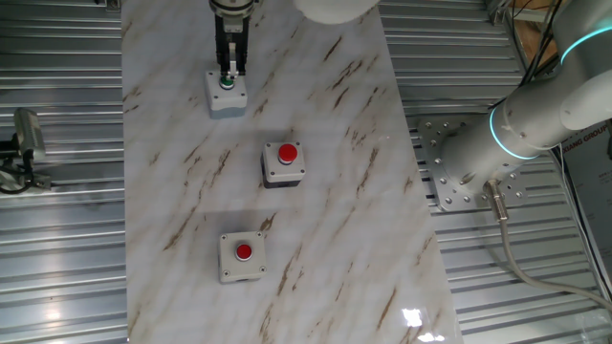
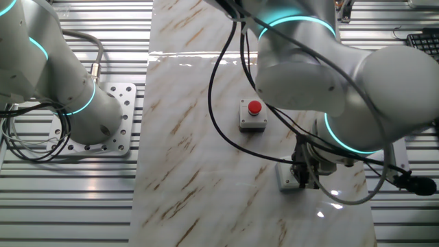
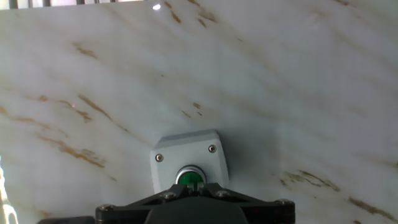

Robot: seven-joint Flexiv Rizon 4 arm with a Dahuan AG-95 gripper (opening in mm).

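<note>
A white box with a green button (image 1: pixel 227 83) sits near the far end of the marble-patterned table. My gripper (image 1: pixel 230 74) points down right at that button, its two fingers together and nothing seen between them. In the wrist view the green button (image 3: pixel 190 178) shows just beyond the fingertips, which cover its near edge; whether they touch it I cannot tell. The arm and cables hide most of this white box (image 2: pixel 287 177) in exterior view 2.
Two more boxes with red buttons stand on the table: one at mid-table (image 1: pixel 284 164), another nearer the front (image 1: pixel 243 256). Bare marble tabletop (image 1: pixel 354 248) lies around them. The arm's base plate (image 1: pixel 442 182) is beside the table's right edge.
</note>
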